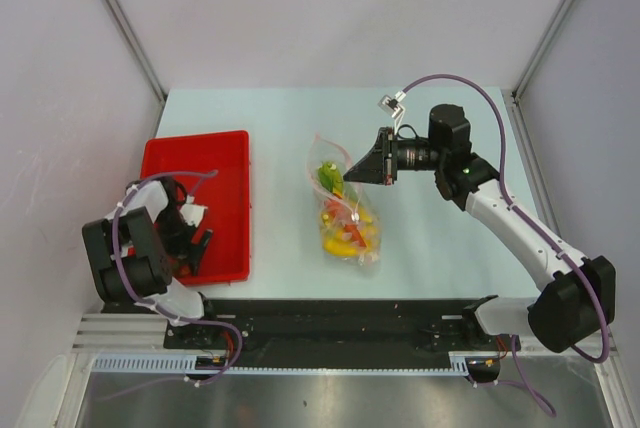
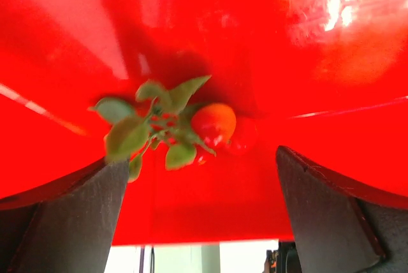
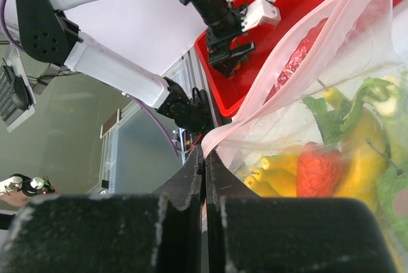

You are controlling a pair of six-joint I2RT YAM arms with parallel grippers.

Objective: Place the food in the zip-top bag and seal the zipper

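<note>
My left gripper (image 1: 190, 253) is down in the red tray, open, its fingers either side of small tomatoes (image 2: 213, 123) with green leaves (image 2: 181, 154). My right gripper is shut at the pink rim of the zip top bag (image 1: 348, 233); only a thin bit of rim shows at its fingertips. The bag stands with its mouth open, holding yellow peppers (image 3: 358, 158), a red piece (image 3: 319, 169) and green vegetables (image 3: 331, 120).
The red tray (image 1: 228, 158) fills the table's left side and is otherwise mostly bare. The white table (image 1: 270, 118) is clear behind and around the bag.
</note>
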